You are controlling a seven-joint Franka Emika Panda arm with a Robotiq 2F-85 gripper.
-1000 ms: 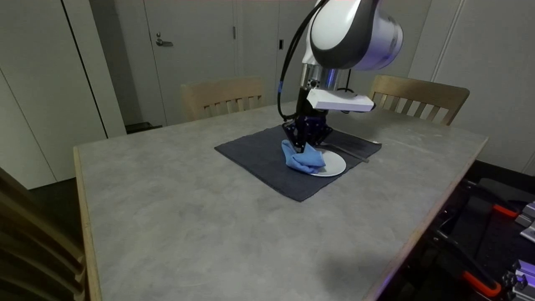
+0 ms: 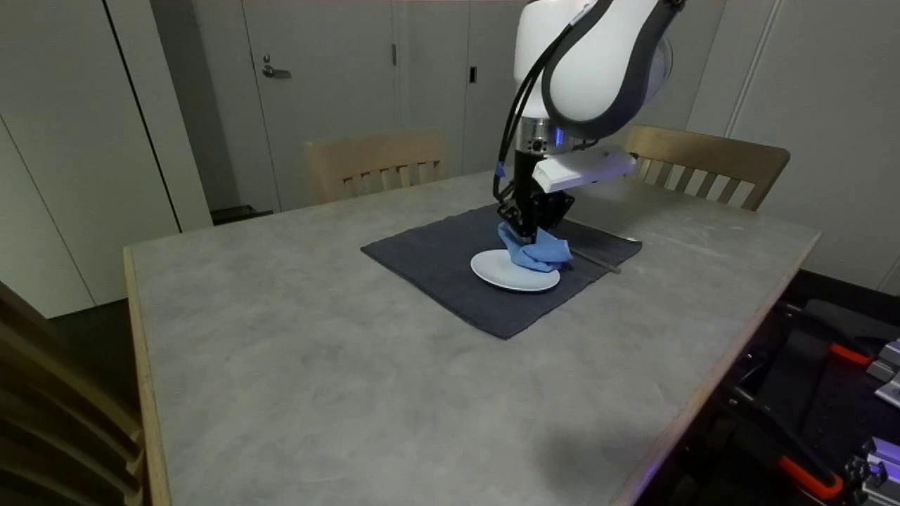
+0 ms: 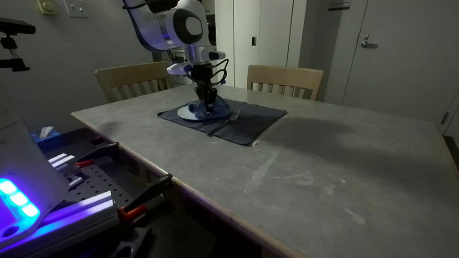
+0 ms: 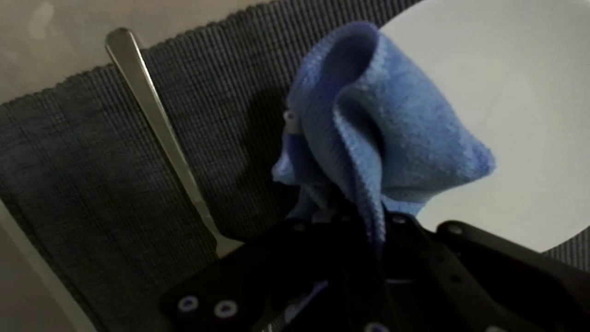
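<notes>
A bunched blue cloth [image 4: 420,127] is pinched in my gripper [image 2: 527,239], which is shut on it. In the wrist view its folds stick out ahead of the black fingers and overlap the edge of a white plate [image 4: 520,121]. Seen from exterior view 1, the cloth [image 2: 544,251] covers the far right part of the plate [image 2: 506,271]. From the other side, the cloth [image 3: 217,107] sags around the fingertips, over the plate's [image 3: 185,113] edge. Whether it presses on the plate is hard to tell.
A dark placemat [image 2: 447,266] lies under the plate. Beside the cloth lies a fork [image 3: 228,122], its handle [image 4: 160,119] near the mat's edge. Much of the grey table [image 2: 337,362] is bare. Wooden chairs [image 3: 284,77] stand around it.
In exterior view 1 the gripper and cloth have shifted right and slightly back. The plate has slid left, and the cloth now covers its right side instead of its left.
</notes>
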